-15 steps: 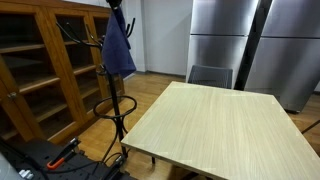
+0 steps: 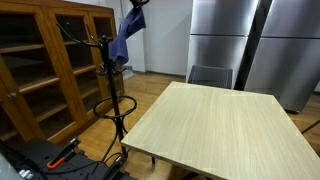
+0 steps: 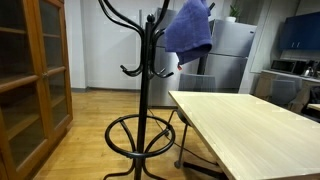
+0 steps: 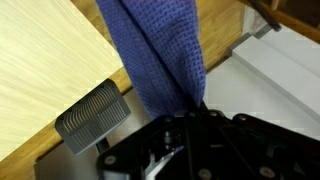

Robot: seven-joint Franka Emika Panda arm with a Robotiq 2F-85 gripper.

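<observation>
A blue cloth [image 2: 125, 38] slants up and to the right beside the top of the black coat rack [image 2: 112, 82]. In exterior view 2, the cloth [image 3: 188, 30] overlaps the right side of the rack's [image 3: 149, 60] upper arms; whether it touches a hook I cannot tell. My gripper is shut on one end of the cloth [image 4: 165, 50], as the wrist view shows, and the fabric stretches away from the fingertips. Only a dark bit of the gripper [image 2: 138, 3] shows at the top edge of exterior view 1.
A pale wooden table [image 2: 215, 125] with a bare top stands right of the rack. Behind it is a dark chair [image 2: 210, 76], with steel refrigerators [image 2: 218, 40] further back. Glass-door cabinets [image 2: 35, 70] line the left side.
The cloth hung nearly straight down by the rack; its upper end has since swung right and its lower end has risen. Rack and table look unmoved.
</observation>
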